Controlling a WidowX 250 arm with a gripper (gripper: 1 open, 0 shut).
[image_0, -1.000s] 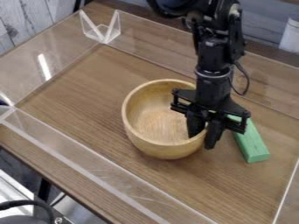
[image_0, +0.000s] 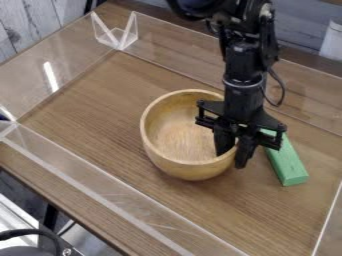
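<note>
My black gripper (image_0: 242, 145) is at the right rim of a tan bowl (image_0: 167, 135), its fingers low over the rim; whether they hold it I cannot tell. Just to the right of the bowl a green block (image_0: 287, 165) lies on the wooden table, partly hidden behind the gripper.
The wooden table (image_0: 94, 100) is clear to the left and in front. A clear plastic stand (image_0: 116, 32) is at the back left, and clear edging runs along the table's sides.
The gripper and bowl have shifted very slightly; otherwise little differs.
</note>
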